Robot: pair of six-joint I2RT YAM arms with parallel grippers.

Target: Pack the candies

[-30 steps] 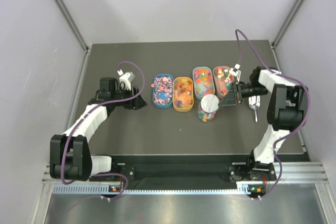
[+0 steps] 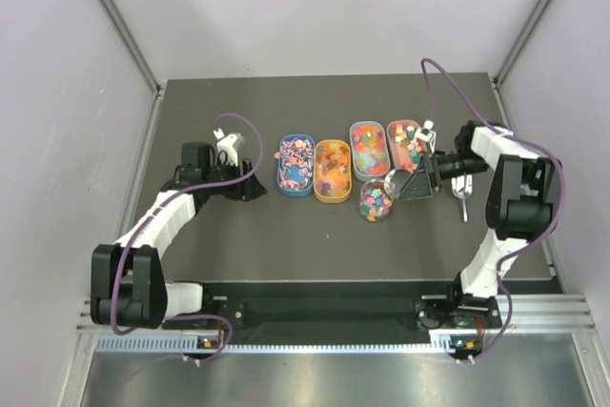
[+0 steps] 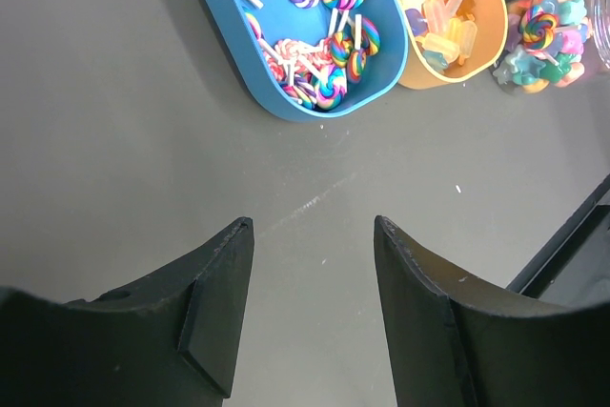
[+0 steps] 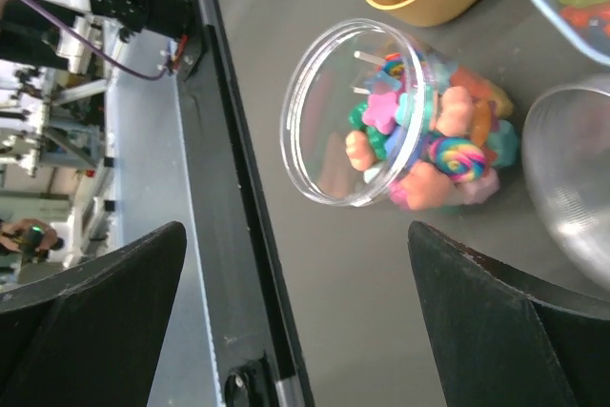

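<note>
A clear jar (image 2: 375,201) of mixed candies stands on the table, its mouth uncovered in the right wrist view, with a swirl lollipop (image 4: 457,159) among the candies. The silvery lid (image 2: 397,181) is off the mouth, tilted between the jar and my right gripper (image 2: 416,186). In the right wrist view the lid (image 4: 577,173) lies outside the right finger, and that gripper is open with nothing between its fingers. My left gripper is open and empty, left of the blue bin of lollipops (image 3: 389,90). Whether the lid touches a finger cannot be told.
Beside the blue bin stand a yellow bin (image 2: 334,198) of gummies, a pale bin (image 2: 369,125) and a pink bin (image 2: 404,125). A metal scoop (image 2: 463,192) lies at the right. The front of the table is clear.
The lid sat on the jar's mouth about a second ago; now it is off to the right, tilted, and the candies show through the opening. Both arms are almost still.
</note>
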